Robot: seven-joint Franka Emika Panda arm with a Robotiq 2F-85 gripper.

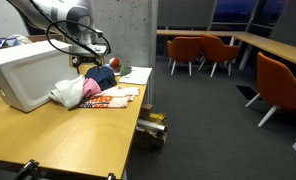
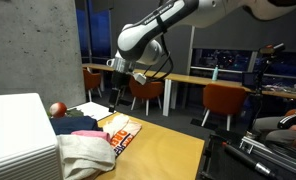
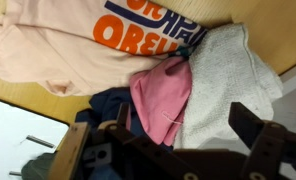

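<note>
My gripper [image 1: 92, 58] is open above the back of a group of cloths, apart from them and with nothing between its fingers. In the wrist view, its dark fingers [image 3: 253, 130] spread across the bottom edge. Below them lie a crumpled pink cloth [image 3: 160, 100], a grey-white cloth [image 3: 223, 85] and a navy cloth [image 3: 103, 103] partly hidden by the gripper. A pale cloth with orange and navy lettering [image 3: 138, 35] is spread at the top. In exterior view 1 the white cloth [image 1: 66, 94] lies left of the pink one [image 1: 91, 88].
A large white box [image 1: 26, 78] stands left of the cloths. Behind them are a red round object [image 1: 114, 62] and white paper [image 1: 138, 75]. The wooden table's front part [image 1: 73, 135] is clear. Orange chairs [image 1: 201, 48] stand beyond its right edge.
</note>
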